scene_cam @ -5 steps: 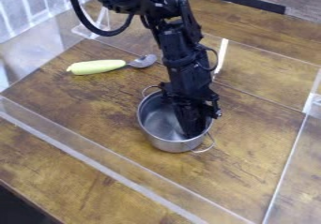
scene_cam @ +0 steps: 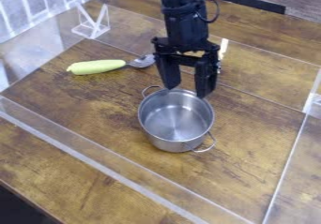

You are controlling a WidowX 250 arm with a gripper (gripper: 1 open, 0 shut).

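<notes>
My black gripper (scene_cam: 186,70) hangs upright just above and behind a steel pot (scene_cam: 177,121), its fingers open and apart. The pot has two wire handles and looks empty inside. A silver spoon-like utensil with a pale green handle (scene_cam: 98,67) lies to the left, its tip partly behind the arm.
The wooden table (scene_cam: 88,171) is clear at the front and right. Transparent walls edge the left and right sides. A small white object (scene_cam: 221,52) stands behind my gripper on the right.
My gripper has risen up and back out of the pot, which now shows its empty inside. The pot and utensil stay where they were.
</notes>
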